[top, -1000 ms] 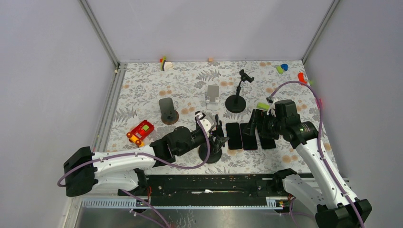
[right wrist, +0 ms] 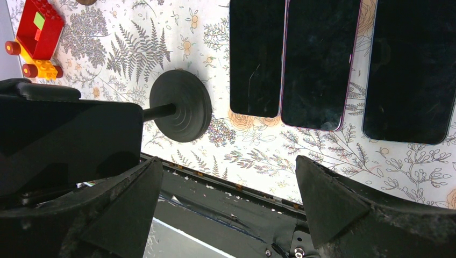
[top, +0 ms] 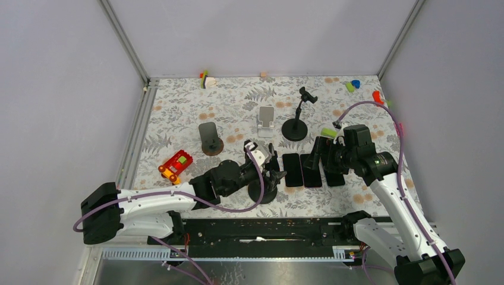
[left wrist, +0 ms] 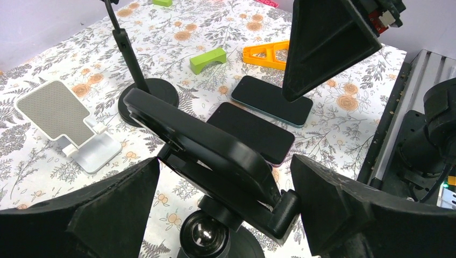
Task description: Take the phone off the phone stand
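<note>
Three dark phones lie flat side by side on the patterned table: a left phone (right wrist: 257, 59), a middle phone (right wrist: 320, 64) and a right phone (right wrist: 411, 70). A black stand with a round base (right wrist: 182, 106) stands left of them. In the left wrist view its tilted black head (left wrist: 215, 142) lies between the spread fingers of my left gripper. No phone screen shows on that head. My right gripper (top: 324, 152) hangs open above the phones, partly covering them in the top view, with nothing between its fingers.
Behind are a white stand (top: 265, 120) and a tall black stand (top: 295, 128); a grey stand (top: 209, 138) is to the left. A red toy truck (top: 178, 162) sits at the left edge. A green block (left wrist: 208, 60) and an orange piece (left wrist: 266, 55) lie beyond the phones.
The left arm has shifted very slightly over the last second. The right arm, the phones and the stands look the same.
</note>
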